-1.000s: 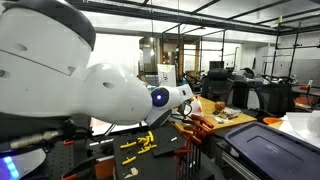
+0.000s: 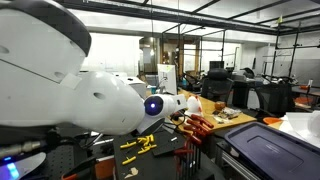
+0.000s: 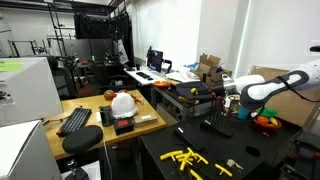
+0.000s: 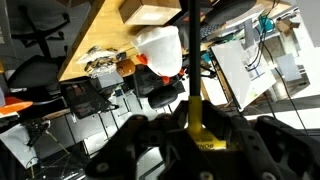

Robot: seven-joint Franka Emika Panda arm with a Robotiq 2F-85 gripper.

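Note:
In the wrist view my gripper is shut on a narrow, upright thing with a yellow lower part (image 4: 207,142) and a long dark bar above it. What this thing is, I cannot tell. The white arm (image 2: 115,100) reaches in from the left in exterior view 1, its end near red-orange pieces (image 2: 196,127) above a dark rack (image 2: 188,160). From the other side, exterior view 2 has the arm (image 3: 262,88) coming from the right. The fingertips are too small to make out in either exterior view.
Yellow pieces (image 3: 184,157) lie loose on the black table (image 3: 130,160). A dark tray (image 2: 265,148) takes up the right side. A white helmet (image 3: 123,104) rests on the wooden table behind, and a bowl of colored items (image 3: 266,122) stands near the arm.
The arm's white links have shifted slightly left and lower in exterior view 1. The table pieces, rack and tray look unmoved.

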